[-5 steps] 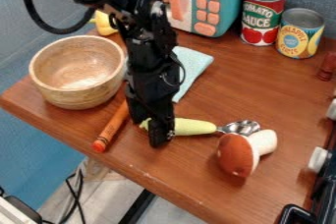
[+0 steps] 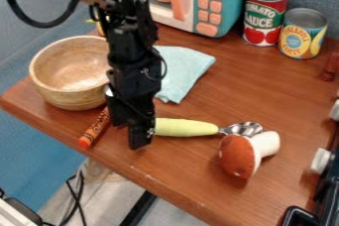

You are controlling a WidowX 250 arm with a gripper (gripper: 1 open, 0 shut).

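Observation:
My black gripper point(image 2: 133, 126) is low over the table's near left, at the left end of a corn-like yellow item point(image 2: 183, 127) and beside an orange rolling-pin-like stick point(image 2: 95, 128); whether it is open or shut is hard to tell. A metal scoop or spoon point(image 2: 243, 129) lies right of the yellow item. A wooden bowl point(image 2: 66, 71) stands left of the arm. A red-and-white toy mushroom point(image 2: 239, 154) lies at the front right.
A teal toy microwave point(image 2: 212, 2), tomato sauce can point(image 2: 264, 14), second can point(image 2: 302, 35) and small red bottle point(image 2: 330, 69) stand at the back. A light blue cloth point(image 2: 181, 71) lies behind the arm. A black appliance point(image 2: 318, 195) lines the right edge. The table's middle right is clear.
My gripper has moved left, away from over the yellow item toward the orange stick, which now shows less beside it.

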